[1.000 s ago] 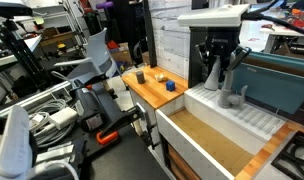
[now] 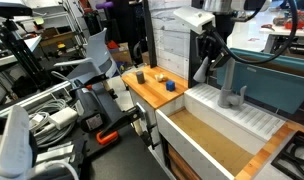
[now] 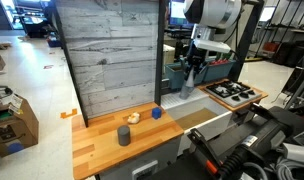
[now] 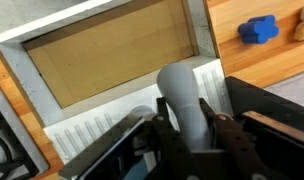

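A grey, tapering bottle-like object (image 4: 182,95) points away from my gripper in the wrist view; the dark fingers are shut on it. In exterior view 1 the same grey object (image 2: 201,72) hangs beneath the gripper (image 2: 205,46), above the back left end of the white ribbed drainboard (image 2: 242,118). A second grey upright piece (image 2: 229,97) stands on that board just to the right. Exterior view 2 shows the gripper (image 3: 198,56) at the far end, partly lost against the dark background.
In front of the drainboard lies an open white-rimmed basin with a brown bottom (image 2: 209,138). On the wooden counter to the left are a blue block (image 2: 170,86), a small yellowish item (image 3: 135,118) and a grey cup (image 3: 123,135). A black stove (image 2: 294,152) sits at right.
The arm and gripper have shifted slightly left, carrying the grey object with them. The counter items and the second grey piece have stayed put.
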